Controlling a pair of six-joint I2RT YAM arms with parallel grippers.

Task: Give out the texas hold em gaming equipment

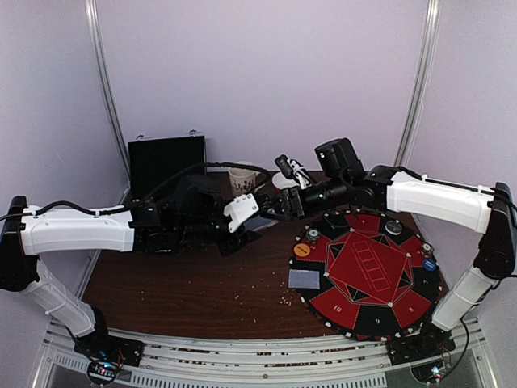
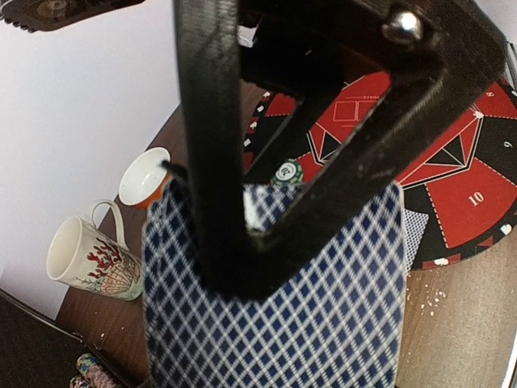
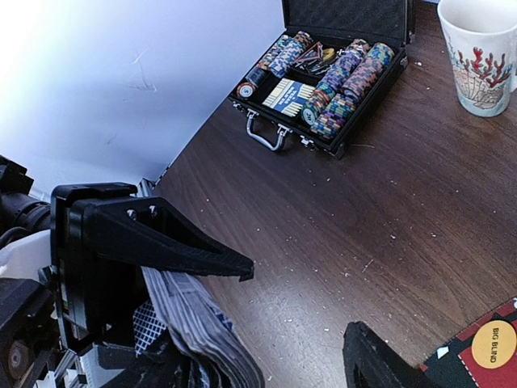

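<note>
A deck of blue-and-white patterned cards is raised above the table. My left gripper is shut on it; one dark finger lies across its face in the left wrist view. My right gripper is close to the deck on the right and stands part open. In the right wrist view, the deck's layered edge shows near one of the right gripper's fingers, with a wide gap to the other finger. The round poker mat has a single patterned card or small stack at its left edge.
On the mat are the yellow Big Blind button, a blue button and a few chip stacks. An open chip case, a coral-patterned mug and an orange-white bowl stand at the back. The front left table is clear.
</note>
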